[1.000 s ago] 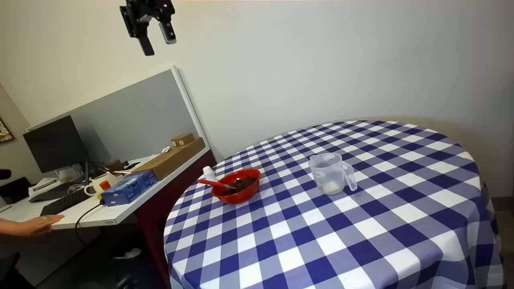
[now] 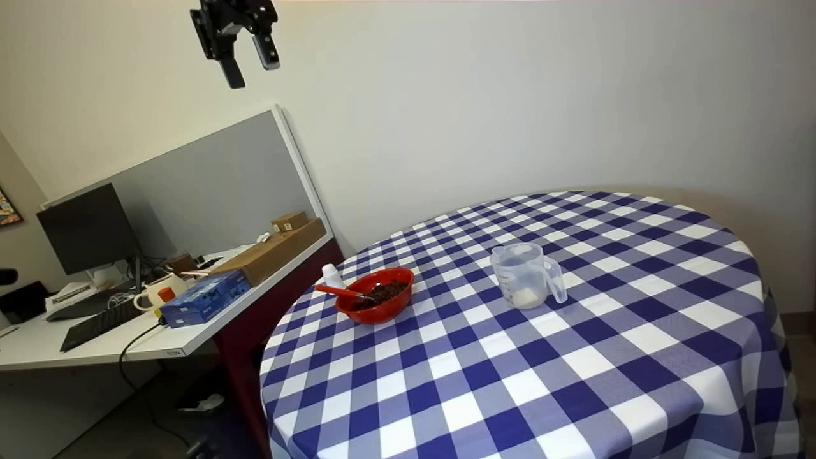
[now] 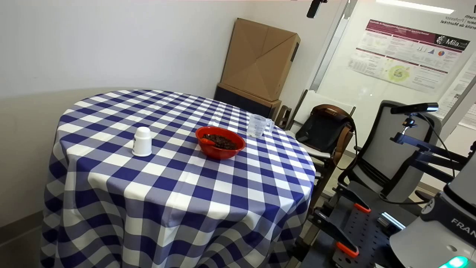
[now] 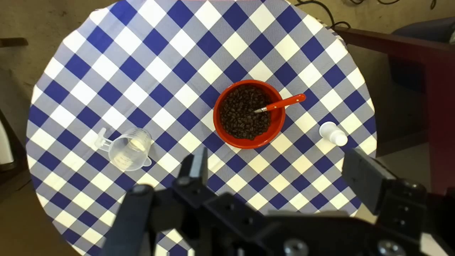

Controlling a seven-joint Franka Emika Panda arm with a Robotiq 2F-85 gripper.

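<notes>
High above the table, my gripper (image 2: 256, 78) hangs open with nothing between its fingers. In the wrist view its two fingers stand wide apart, and all the tabletop objects lie beyond them. A red bowl (image 4: 279, 126) holds dark coffee beans (image 4: 241, 111). Resting in the beans is a spoon with a red handle (image 4: 288, 102), which sticks out over the rim. The clear measuring cup (image 2: 520, 268) stands upright with a little pale content at its bottom. A small white bottle-like object (image 3: 142, 142) is upright near the bowl, touching nothing.
A blue-and-white checked cloth (image 2: 459, 409) covers the round table, with wide bare areas around the objects. Beyond one edge is a desk with a monitor (image 2: 90, 227) and a blue box (image 2: 204, 298). Chairs and a cardboard box (image 3: 259, 58) stand past the table.
A person's hand by the desk at the left has gone out of view. My gripper and the things on the table have not moved.
</notes>
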